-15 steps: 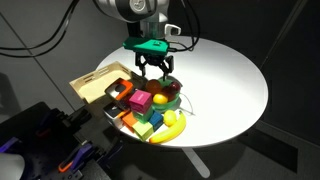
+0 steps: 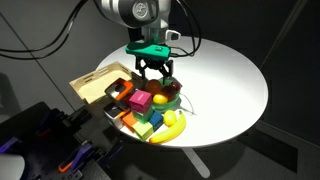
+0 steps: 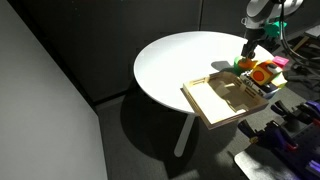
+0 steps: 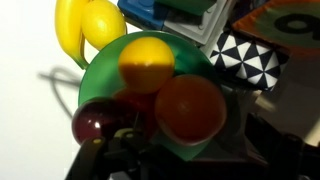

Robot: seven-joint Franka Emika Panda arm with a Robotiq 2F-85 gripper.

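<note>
A green bowl (image 4: 108,68) holds several round fruits. In the wrist view these are an orange-red fruit (image 4: 190,108), a yellow-orange one (image 4: 147,64) and a dark red one (image 4: 98,120), with another red fruit partly hidden beneath them. My gripper (image 2: 154,77) points down just above the bowl and is open. From the wrist, its dark fingers (image 4: 270,140) stand apart at the lower edge, on either side of the orange-red fruit. Whether a finger touches any fruit cannot be told. Exterior view 2 shows the gripper (image 3: 247,48) over the bowl, small in the picture.
A yellow banana (image 2: 170,130) lies by the bowl. A pink box (image 2: 141,103), an orange-rimmed item (image 2: 121,90) and several blocks crowd the near table edge. A shallow wooden tray (image 3: 222,97) stands beside them. The white table (image 2: 228,88) is otherwise widely clear.
</note>
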